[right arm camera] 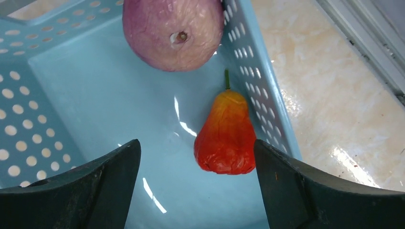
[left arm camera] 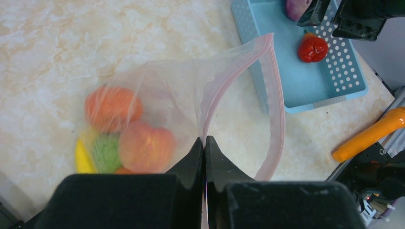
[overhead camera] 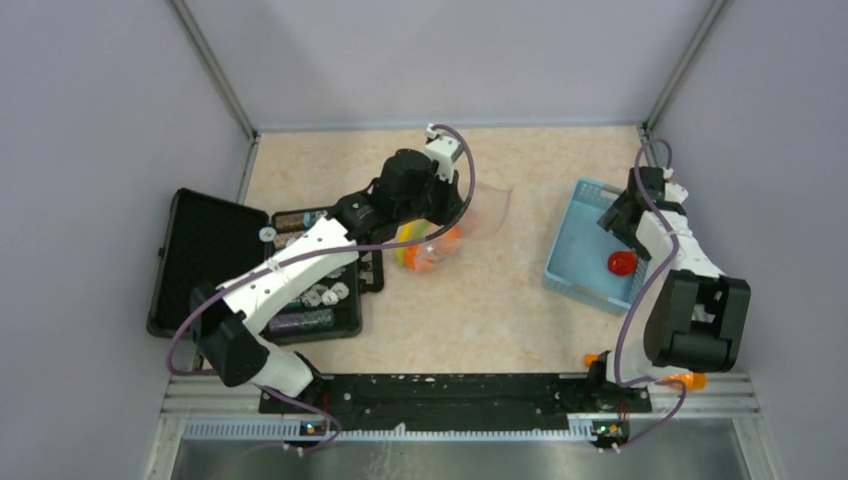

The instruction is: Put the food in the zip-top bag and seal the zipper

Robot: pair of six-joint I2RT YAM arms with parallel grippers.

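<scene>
The clear zip top bag [left arm camera: 167,90] lies with its pink-edged mouth spread, several foods inside: an orange one [left arm camera: 112,109], a peach-coloured one [left arm camera: 145,147], a green one and a yellow one. My left gripper is shut on the bag's rim at the mouth. In the blue basket [right arm camera: 119,100] lie a red-orange pepper-like food [right arm camera: 227,136] and a purple round food [right arm camera: 174,33]. Over the basket, my right gripper is part open, its fingers apart; the red food sits ahead between them, untouched.
An open black case [overhead camera: 318,318] with jars stands at the left. An orange cylinder [left arm camera: 370,136] lies near the front right. The basket's perforated wall [right arm camera: 258,76] runs close beside the red food. Between bag and basket the table [overhead camera: 510,310] is clear.
</scene>
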